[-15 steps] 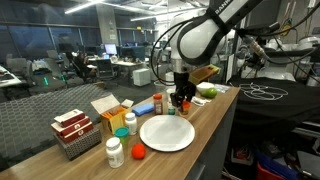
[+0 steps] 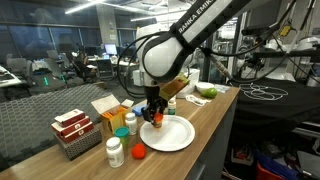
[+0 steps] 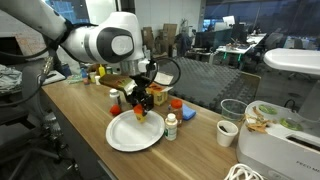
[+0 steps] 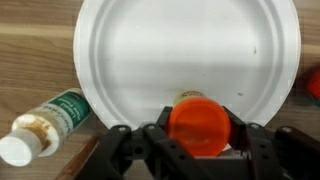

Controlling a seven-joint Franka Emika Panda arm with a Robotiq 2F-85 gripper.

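Note:
My gripper is shut on a small bottle with an orange-red cap (image 4: 199, 124). In the wrist view the cap fills the space between the fingers, and a yellowish bit of the bottle shows just beyond it. The white plate (image 4: 185, 45) lies beneath, on the wooden table. From exterior view 1, the bottle (image 2: 158, 118) appears upright over the plate (image 2: 175, 133), toward its left half. Whether its base touches the plate cannot be told.
A red ball (image 2: 138, 151) and white-lidded bottles (image 2: 115, 152) stand close to the plate's left. Behind are an orange box (image 2: 124, 108) and a dark crate with red boxes (image 2: 73, 126). A green-labelled bottle (image 4: 45, 126) lies near the plate's rim in the wrist view.
The gripper has moved left and toward the front with the orange-capped bottle, from beyond the plate's back rim to over the plate. The plate has stayed where it was.

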